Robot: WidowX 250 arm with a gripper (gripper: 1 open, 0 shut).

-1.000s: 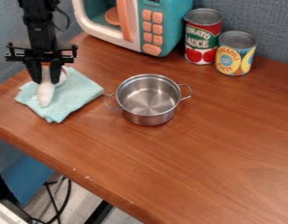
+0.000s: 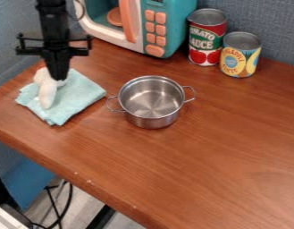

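Observation:
A black gripper (image 2: 57, 69) hangs at the upper left, its fingers pointing down just over a white object (image 2: 47, 89) that lies on a folded light-blue cloth (image 2: 69, 103). I cannot tell whether the gripper touches or holds the object, nor how far it is open. Right of the cloth stands an empty steel pot (image 2: 150, 102) with two handles.
A toy microwave (image 2: 160, 32) stands at the back, with a tomato can (image 2: 205, 38) and a yellow can (image 2: 239, 55) beside it. The right and front of the wooden table (image 2: 197, 170) are clear. Cables lie below its front left edge.
The gripper has risen and moved slightly right, uncovering more of the upper part of the white object on the cloth. The pot and cans have not moved.

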